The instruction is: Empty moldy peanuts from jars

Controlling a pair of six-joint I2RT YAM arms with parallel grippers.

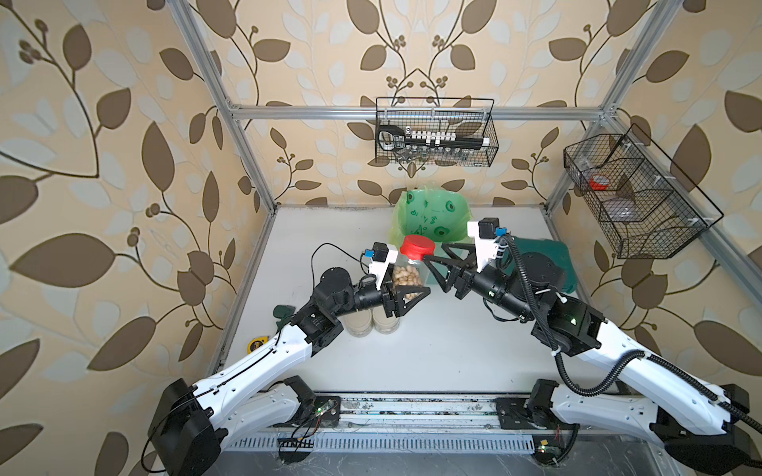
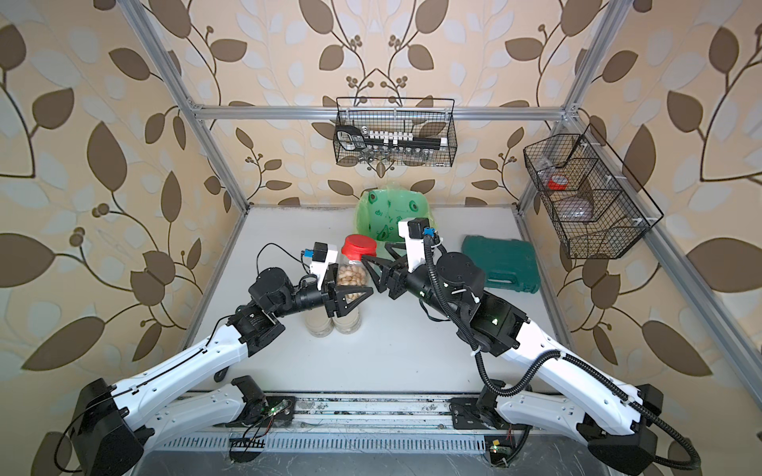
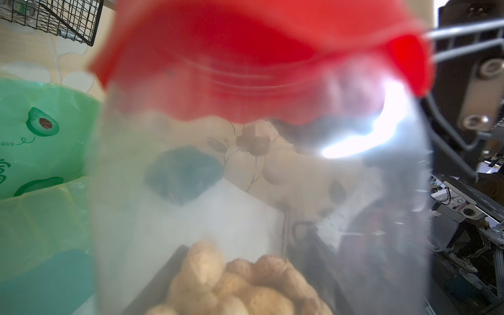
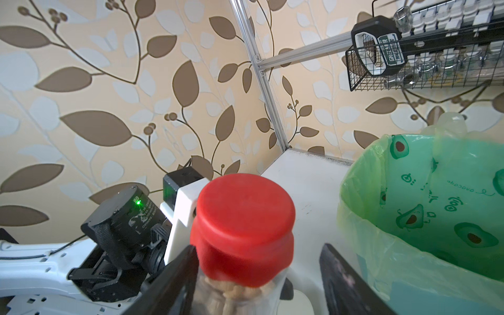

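A clear jar of peanuts point(image 1: 406, 277) with a red lid point(image 1: 416, 244) is held up over the table, my left gripper point(image 1: 408, 292) shut on it. In the left wrist view the jar point(image 3: 252, 210) fills the frame, peanuts low inside. My right gripper point(image 1: 442, 268) is part open beside the lid; in the right wrist view its blurred fingers straddle the red lid point(image 4: 245, 204), which is still on the jar. More jars point(image 2: 347, 323) stand on the table beneath. A green-lined bin point(image 2: 393, 204) stands behind.
A teal case point(image 2: 500, 261) lies at the back right. Wire baskets point(image 1: 436, 135) hang on the back and right walls. The table point(image 1: 309, 230) is clear at the back left and front middle.
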